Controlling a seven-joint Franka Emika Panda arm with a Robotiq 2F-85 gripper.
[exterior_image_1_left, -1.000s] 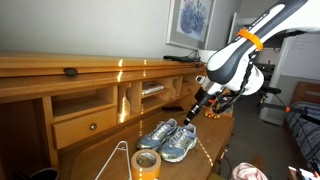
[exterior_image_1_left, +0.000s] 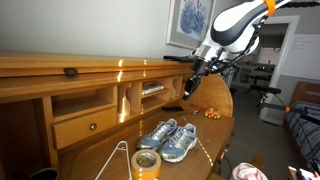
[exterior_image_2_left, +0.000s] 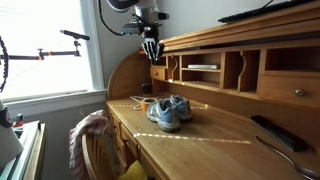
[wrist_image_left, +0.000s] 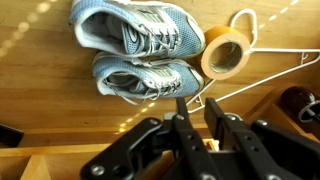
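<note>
Two grey-blue sneakers with light laces stand side by side on the wooden desk: the first shoe (exterior_image_1_left: 158, 134) and the second shoe (exterior_image_1_left: 178, 143). In the wrist view, one shoe (wrist_image_left: 137, 27) is cut off by the top edge, while the other shoe (wrist_image_left: 150, 77) lies nearer my fingers. My gripper (exterior_image_1_left: 187, 94) hangs well above the desk, clear of the shoes. From the opposite side, the gripper (exterior_image_2_left: 153, 49) is likewise high over the desk. A gap shows between its dark fingertips, and nothing is held there.
An orange tape roll (wrist_image_left: 226, 53) lies beside the shoes, next to a white wire hanger (wrist_image_left: 284, 51). Drawers and cubbyholes (exterior_image_2_left: 203, 75) line the desk's back. A black object (exterior_image_2_left: 278, 132) rests at one end, and a chair (exterior_image_2_left: 97, 158) stands in front.
The arm has risen since a second ago, lifting the gripper from just above the shoes to higher up. Over the last second it rose. The shoes have not moved.
</note>
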